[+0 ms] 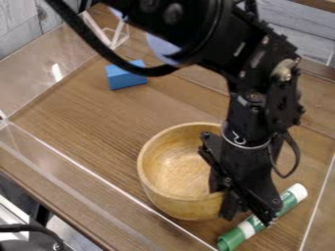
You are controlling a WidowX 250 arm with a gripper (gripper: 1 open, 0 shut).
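My black gripper (241, 191) reaches down over the right side of a wooden bowl (170, 167), shut with the bowl's right rim between its fingers, though the fingertips are partly hidden. A green and white tube (240, 231) lies on the table just right of the bowl, partly behind the gripper.
A blue block (124, 77) lies at the back left near a clear wall. The wooden table (92, 123) is bare left of the bowl. A low clear edge runs along the front left.
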